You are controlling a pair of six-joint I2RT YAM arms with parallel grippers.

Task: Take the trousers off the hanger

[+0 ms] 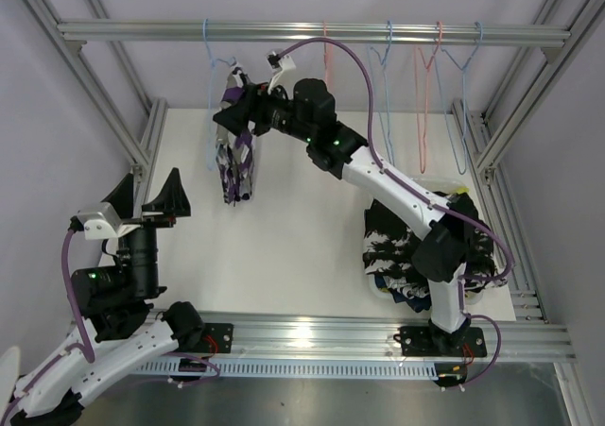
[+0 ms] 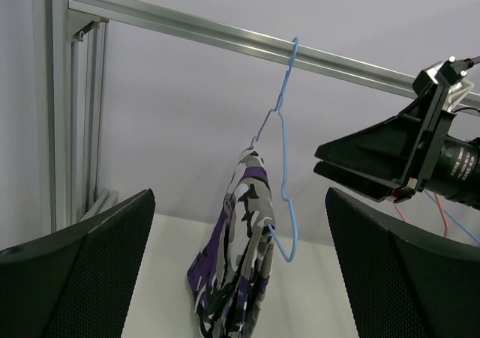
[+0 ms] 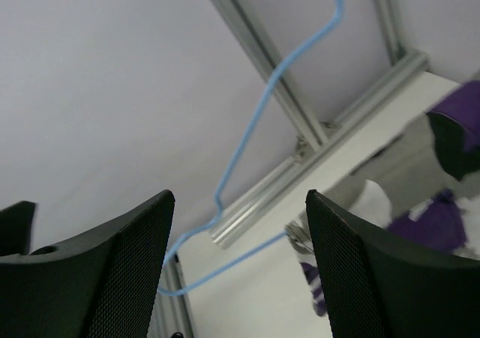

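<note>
Camouflage trousers in grey, white and purple [image 1: 234, 171] [image 2: 236, 270] [image 3: 439, 229] hang on a blue hanger [image 1: 209, 95] [image 2: 284, 166] [image 3: 266, 98] at the rail's left end. My right gripper [image 1: 241, 114] is open, just beside the upper part of the trousers and hanger, partly hiding them in the top view. My left gripper [image 1: 142, 199] stands open at the lower left, pointing up toward the hanging trousers, with nothing between its fingers.
Empty blue and pink hangers [image 1: 463, 114] hang along the rail [image 1: 510, 35] to the right. A tub of dark folded clothes [image 1: 397, 256] sits at the right, partly behind my right arm. The middle of the white floor [image 1: 293, 247] is clear.
</note>
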